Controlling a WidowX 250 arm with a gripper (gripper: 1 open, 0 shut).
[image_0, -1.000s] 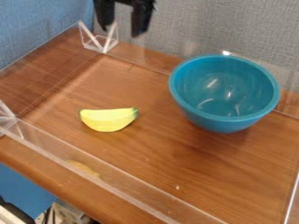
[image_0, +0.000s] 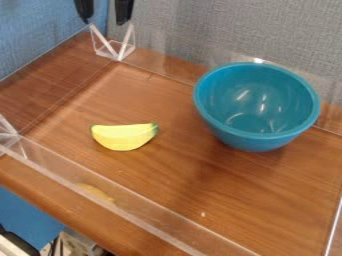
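The black gripper (image_0: 103, 10) is at the top left edge of the view, mostly out of frame, its two fingers apart with nothing visible between them. Below it and toward the middle, a yellow toy banana (image_0: 123, 135) with a green tip lies on the wooden surface (image_0: 174, 200). A teal bowl (image_0: 257, 105) sits upright at the right, empty as far as shows.
Clear low walls (image_0: 134, 204) edge the surface, with clear corner brackets at the back left and front left. Grey padded panels stand behind. The wooden middle around the banana is free.
The gripper has moved up and to the left, mostly leaving the frame. The banana and bowl look unmoved.
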